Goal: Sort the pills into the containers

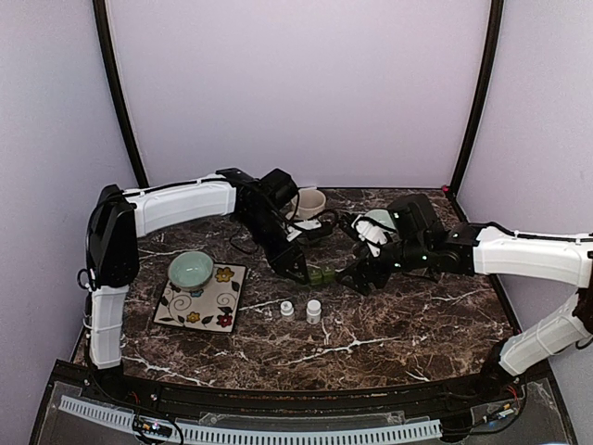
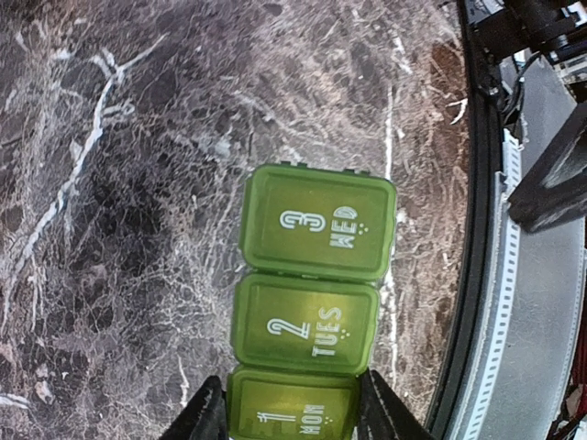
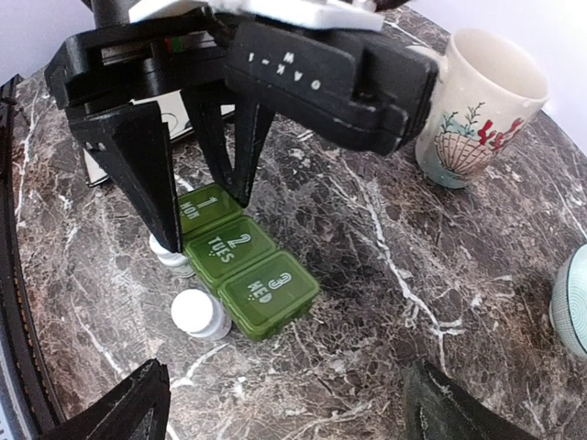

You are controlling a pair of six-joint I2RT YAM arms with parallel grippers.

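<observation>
A green pill organizer [image 2: 315, 226] with lids marked MON, TUES and WED is held by its MON end in my left gripper, shut on it; all three lids look closed. In the top view my right gripper [image 1: 361, 276] is just right of the organizer [image 1: 322, 276], its fingers apart with nothing visible between them; the right wrist view shows the fingers at the bottom corners, the organizer ahead of them. Two small white-capped bottles [image 1: 314, 311] [image 3: 197, 312] stand on the marble table in front of the organizer.
A patterned tray [image 1: 222, 306] with a pale green bowl [image 1: 190, 269] lies at the left. A decorated mug [image 3: 477, 110] stands at the back, with another pale bowl [image 3: 570, 298] at the back right. The front right of the table is clear.
</observation>
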